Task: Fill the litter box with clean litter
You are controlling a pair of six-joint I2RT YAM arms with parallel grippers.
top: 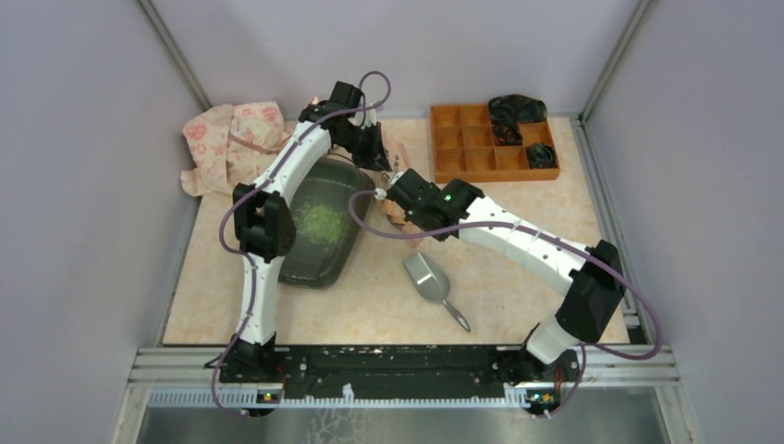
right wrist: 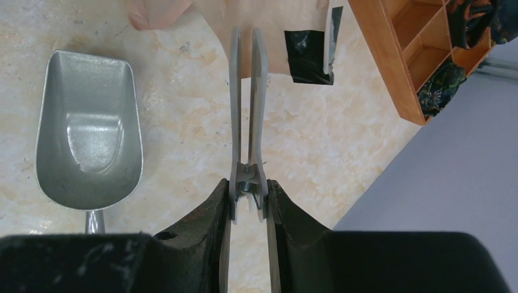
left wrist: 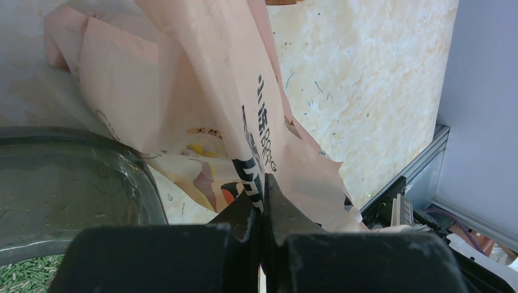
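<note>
The pink paper litter bag (left wrist: 183, 97) lies crumpled beside the dark green litter box (top: 344, 254), mostly hidden by the arms from above. My left gripper is shut on a printed fold of that bag. Green pellets (top: 322, 223) cover part of the box floor. A long grey clip (right wrist: 259, 104) with a small spring is held between the fingers of my shut right gripper. Its two prongs point toward the bag and overlap it in the right wrist view; whether they touch it I cannot tell. A grey scoop (right wrist: 91, 128) rests empty on the table.
At the back right stands a wooden compartment tray (top: 465, 166) with dark bundles (top: 515, 111) in it. A folded floral cloth (top: 236, 143) occupies the back left. Table space is clear right of the scoop. Both arms' ends sit close together.
</note>
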